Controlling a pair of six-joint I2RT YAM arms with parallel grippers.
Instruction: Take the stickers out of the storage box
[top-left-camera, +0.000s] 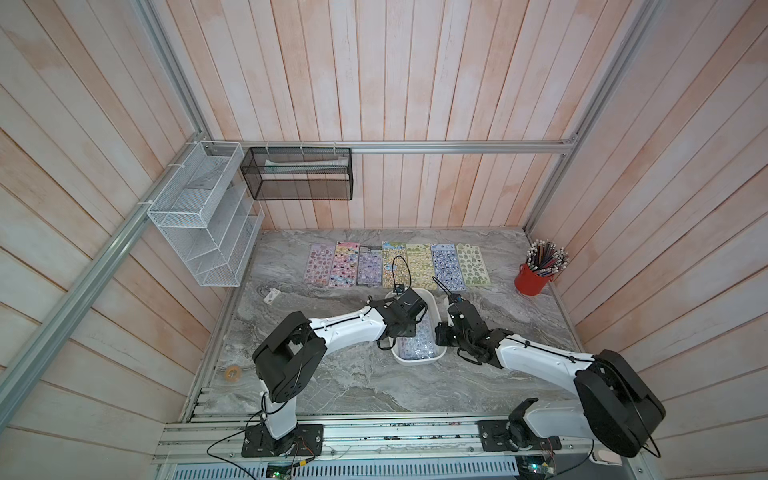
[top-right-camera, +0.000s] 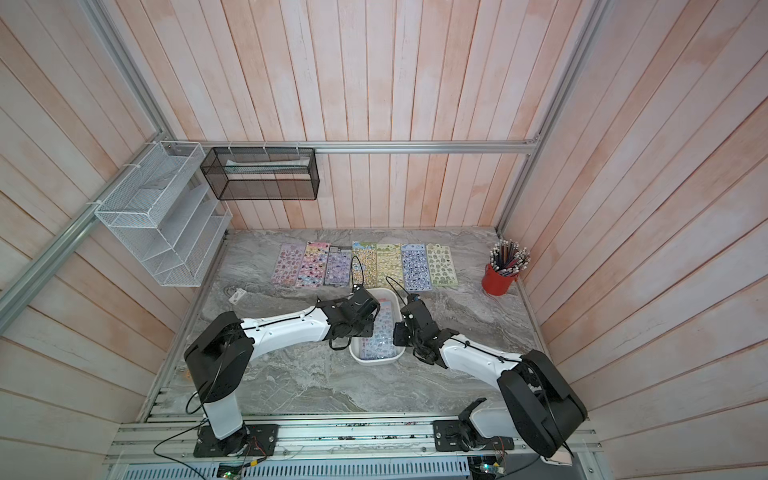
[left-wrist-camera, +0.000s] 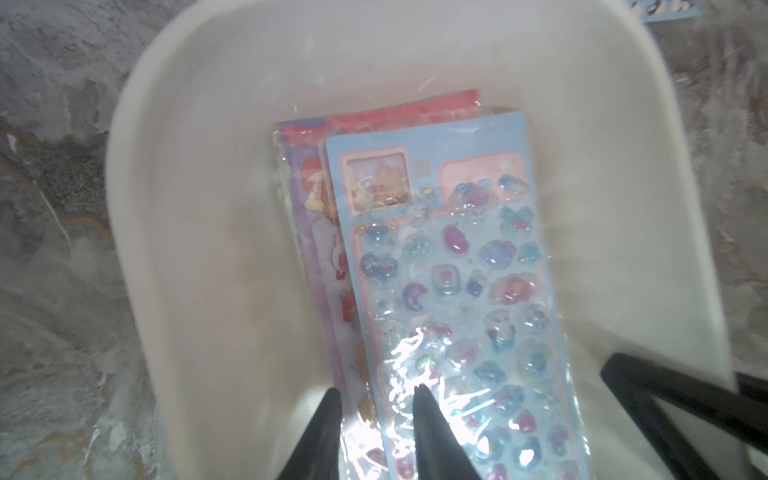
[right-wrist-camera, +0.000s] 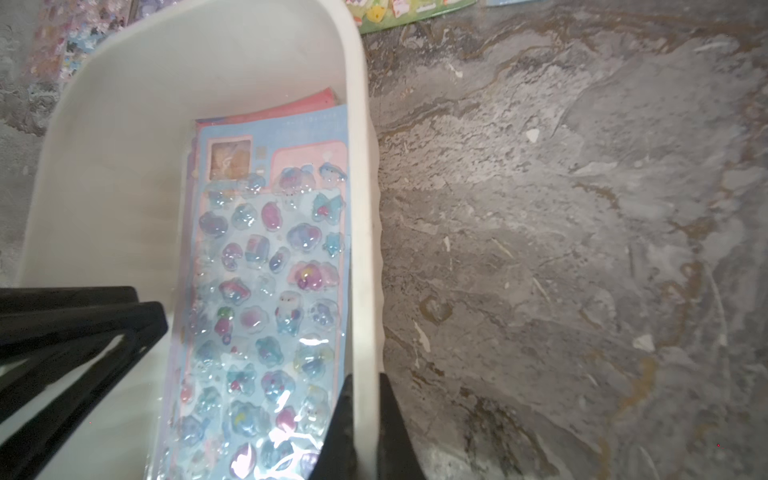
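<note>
The white storage box (right-wrist-camera: 362, 160) stands on the table with sticker sheets inside. On top lies a light blue sheet with puffy stickers (left-wrist-camera: 448, 280). A red and purple sheet (left-wrist-camera: 316, 184) peeks out from under its left and far edges. My left gripper is over the box, fingers parted above the sheets' left side, nothing seen between them. My right gripper is shut on the box's right wall, one finger on either side of it.
Several sticker sheets lie in a row behind the box, among them a yellow sheet (top-left-camera: 419, 265) and a green one (top-left-camera: 473, 264). A red pencil cup (top-left-camera: 530, 281) stands at the right. Bare table lies in front of the box.
</note>
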